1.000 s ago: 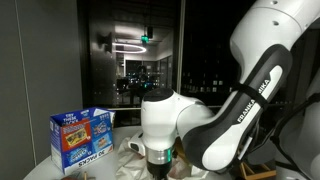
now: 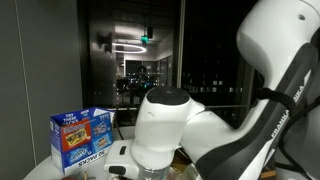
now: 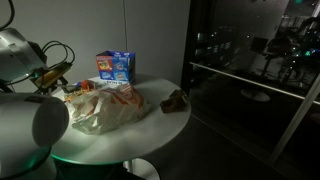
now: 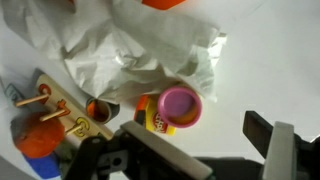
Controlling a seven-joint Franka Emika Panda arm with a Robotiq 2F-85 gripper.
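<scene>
In the wrist view my gripper stands open above the table, with nothing held between its fingers. Just ahead of the gap, a small tub with a pink lid and yellow label (image 4: pixel 180 105) rests beside a crumpled white plastic bag (image 4: pixel 140 45). Left of it are a dark-mouthed little cup (image 4: pixel 98 110), a wooden piece with pegs (image 4: pixel 72 112) and an orange ball (image 4: pixel 38 138). The arm hides the fingertips in the first exterior view.
A blue snack box (image 2: pixel 82 140) stands upright toward the back of the white round table (image 3: pixel 150 130). Near the table's edge lies a brown object (image 3: pixel 175 102). Bare tabletop shows on the right in the wrist view.
The arm has come closer to the first exterior camera and now covers more of the table and the bag. The snack box stays where it was.
</scene>
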